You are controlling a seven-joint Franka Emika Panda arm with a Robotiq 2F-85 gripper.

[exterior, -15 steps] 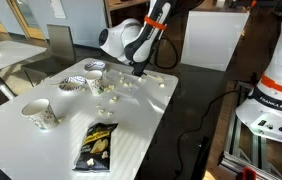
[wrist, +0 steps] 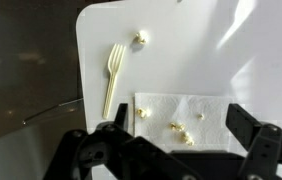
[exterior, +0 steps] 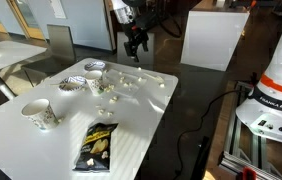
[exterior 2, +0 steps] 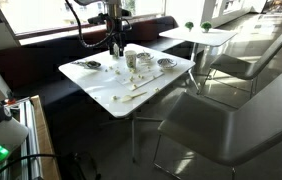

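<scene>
My gripper points down over the table, its fingers spread wide with nothing between them. In exterior view 1 it hangs above the far end of the white table [exterior: 56,160]. Below it in the wrist view lies a white napkin [wrist: 211,108] with several pale popcorn-like pieces [wrist: 176,127] on it. A cream plastic fork [wrist: 113,80] rests left of the napkin, near the table edge. One more loose piece [wrist: 141,38] sits by the fork's tines.
A black snack bag [exterior: 96,147] lies at the near end. Two patterned cups, one nearer [exterior: 40,113] and one farther [exterior: 95,82], stand on the table, with a patterned bowl [exterior: 71,83] beside the farther one. Chairs [exterior 2: 241,110] stand on one side of the table.
Things on the table look unmoved.
</scene>
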